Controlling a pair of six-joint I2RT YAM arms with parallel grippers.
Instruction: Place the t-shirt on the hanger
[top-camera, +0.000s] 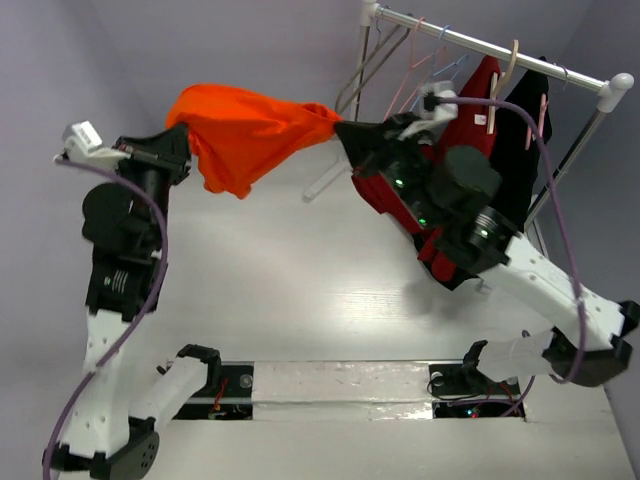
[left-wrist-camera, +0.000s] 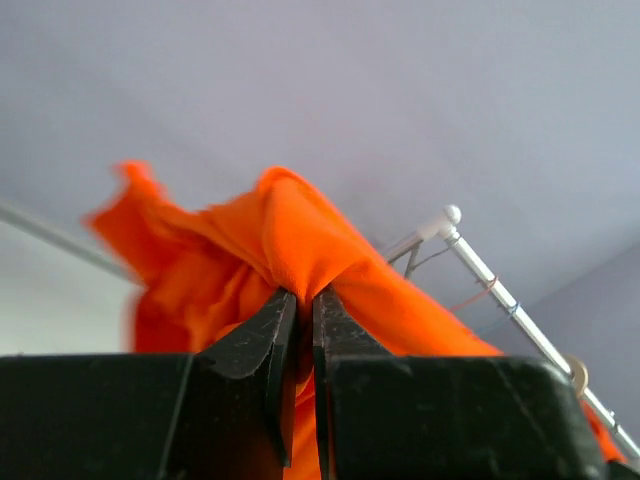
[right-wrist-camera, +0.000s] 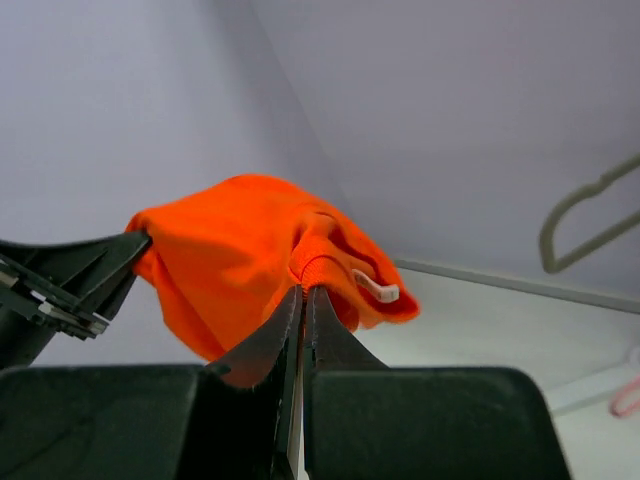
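An orange t-shirt (top-camera: 245, 130) is stretched in the air between my two grippers, its free part hanging below the left end. My left gripper (top-camera: 184, 150) is shut on one end, and in the left wrist view bunched cloth (left-wrist-camera: 300, 250) rises from between its fingers. On the other end, my right gripper (top-camera: 340, 130) is shut on an edge; the right wrist view shows the cloth (right-wrist-camera: 235, 250) pinched at the fingertips, with a small white tag (right-wrist-camera: 376, 288) close by. A grey hanger (top-camera: 372, 62) hangs empty from the rack, partly near my right gripper.
The white clothes rack (top-camera: 500, 52) spans the back right. A pink hanger (top-camera: 408, 68) and a blue one hang there, beside a dark red garment (top-camera: 470, 125) and a black garment (top-camera: 512, 160), partly hidden by my right arm. The white table (top-camera: 270, 280) is clear at the middle.
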